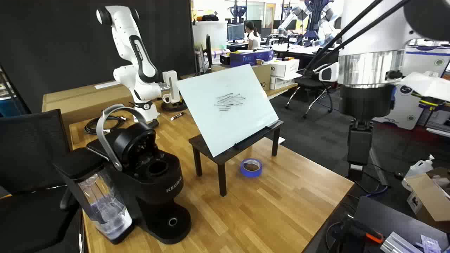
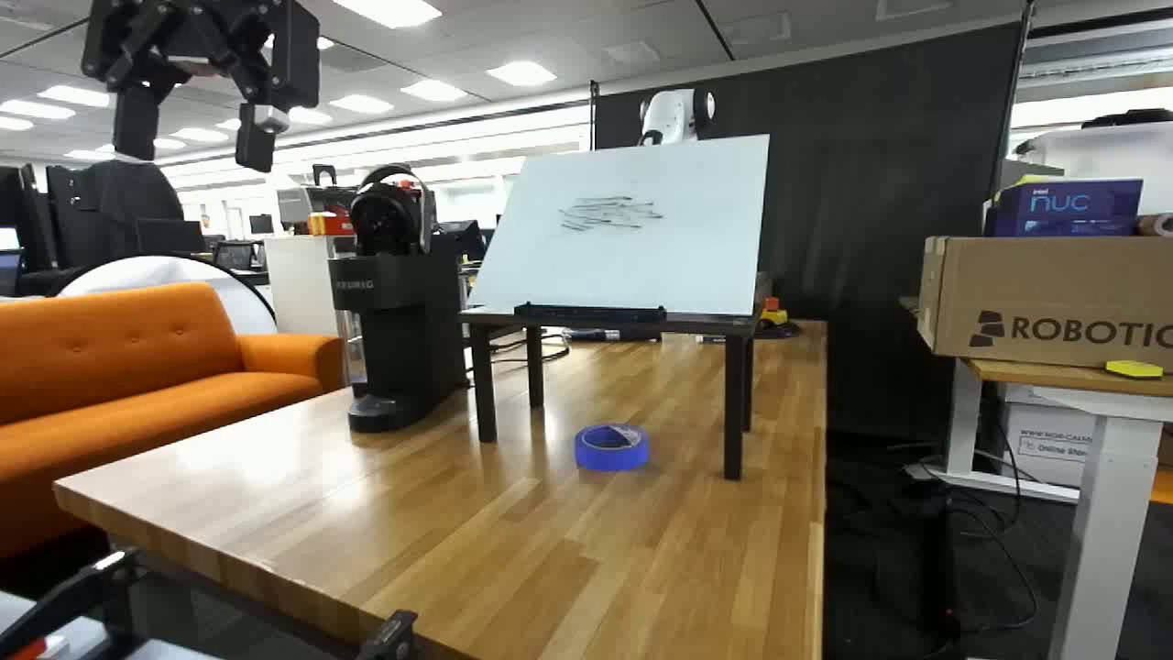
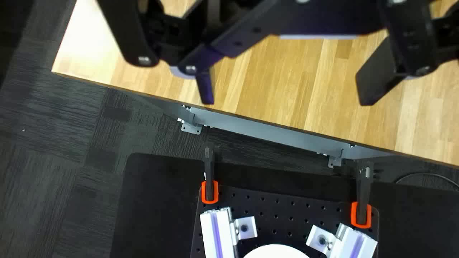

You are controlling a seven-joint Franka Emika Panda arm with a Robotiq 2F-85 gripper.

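Observation:
High above the near edge of the table hangs my gripper, open, with only air between its dark fingers. In exterior view 2 the gripper (image 2: 196, 154) shows at the upper left, its two fingers far apart; exterior view 1 has it at the right, seen side-on. A whiteboard (image 1: 253, 111) with black scribbles leans on a small black stand (image 1: 222, 177). Under the stand's front edge lies a roll of blue tape (image 1: 251, 168), also visible as the blue tape (image 2: 611, 447) in exterior view 2. A marker (image 1: 177, 116) rests on the table behind the board.
A black Keurig coffee maker (image 1: 158, 185) with its lid raised stands left of the stand. Another white arm (image 1: 135, 63) is at the far end. Clamps (image 3: 209, 189) and metal profiles lie beneath the gripper, off the table. The table's (image 2: 517, 528) front part is clear.

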